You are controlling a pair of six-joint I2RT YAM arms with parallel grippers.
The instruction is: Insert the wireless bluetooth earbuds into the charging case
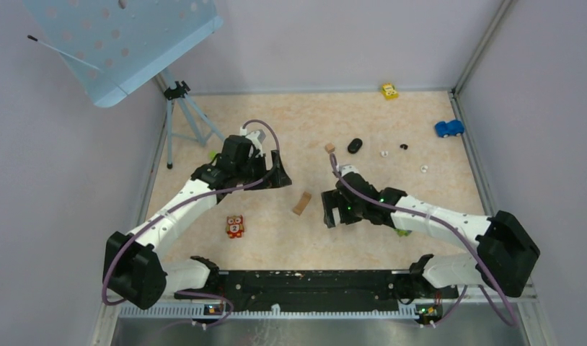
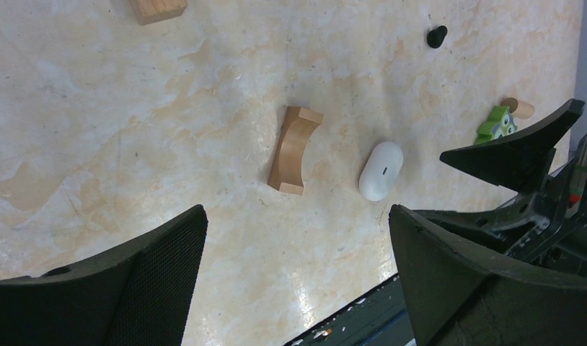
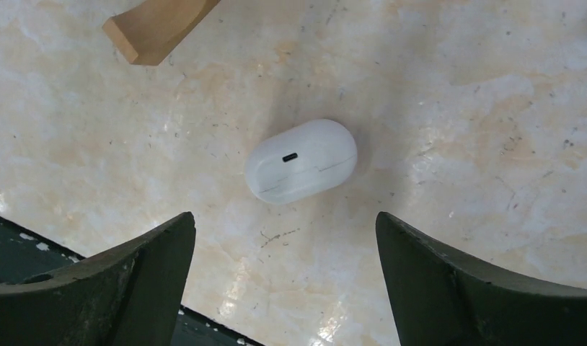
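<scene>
The white charging case lies on the table with its small dark slot facing up. My right gripper is open above it; the case shows beyond the gap between its fingers, touching neither. From the left wrist view the same case sits beside the arched wooden block. Two small white pieces, apparently the earbuds, lie far right of centre: one white piece and another white piece. My left gripper hangs open over the left-centre table, nothing between its fingers.
The arched wooden block lies between the two grippers. Behind are a wooden cube, a black rounded case and small black pieces. An owl toy stands front left, a blue toy car back right.
</scene>
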